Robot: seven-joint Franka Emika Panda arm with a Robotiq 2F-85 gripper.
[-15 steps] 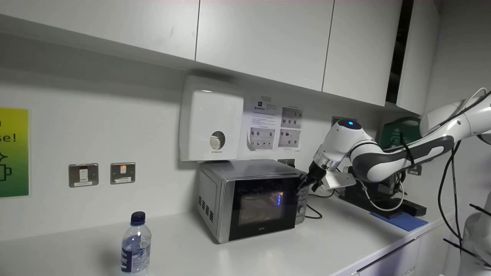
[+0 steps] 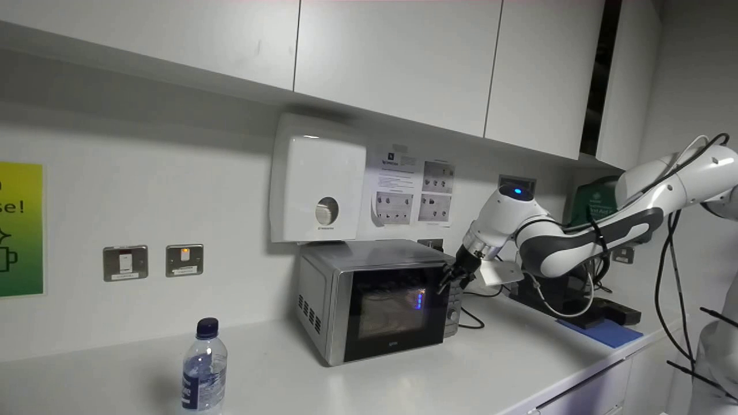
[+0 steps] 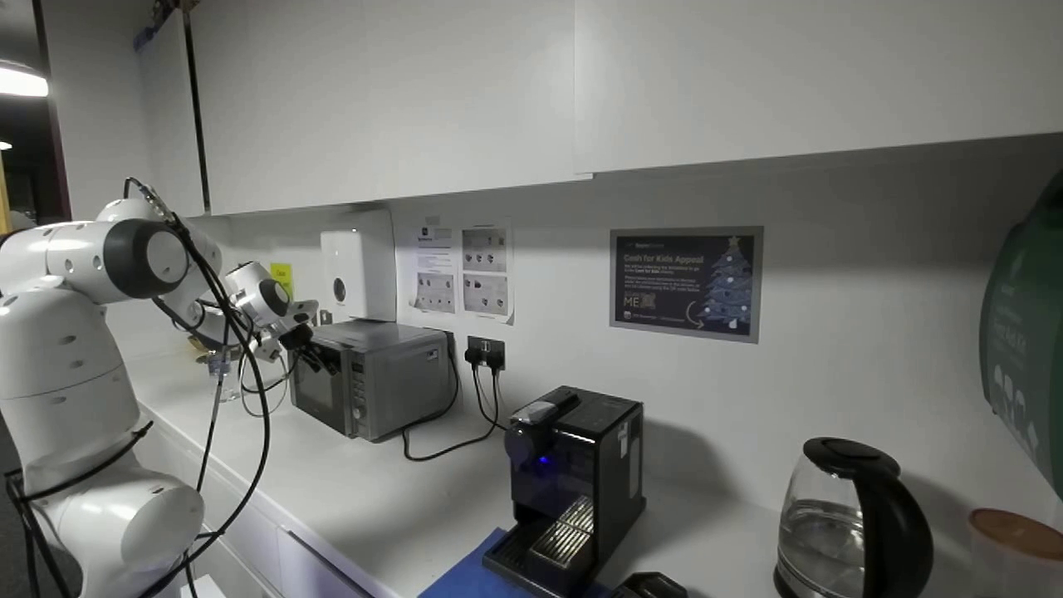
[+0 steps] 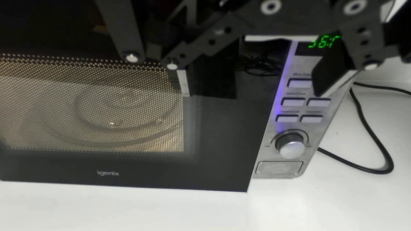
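Note:
A silver microwave (image 2: 387, 252) with a black glass door (image 4: 227, 154) stands on the counter, its door closed and its window lit from inside. To the right of the door is the control panel (image 4: 304, 92), with grey buttons, a round knob (image 4: 291, 145) and a green display partly covered by my gripper. My gripper is open in front of the microwave, one finger over the door's right part, the other over the panel. Nothing shows between its fingers. Whether a fingertip touches the front, I cannot tell.
A water bottle (image 2: 204, 370) stands at the counter's left. A coffee machine (image 3: 583, 478) and a glass kettle (image 3: 847, 518) are on the other side. Black cables (image 4: 375, 144) lie right of the microwave. The counter before the microwave is clear.
My arm and gripper have moved a little to the left in exterior view 1, across the microwave's front. The microwave and bottle have not moved.

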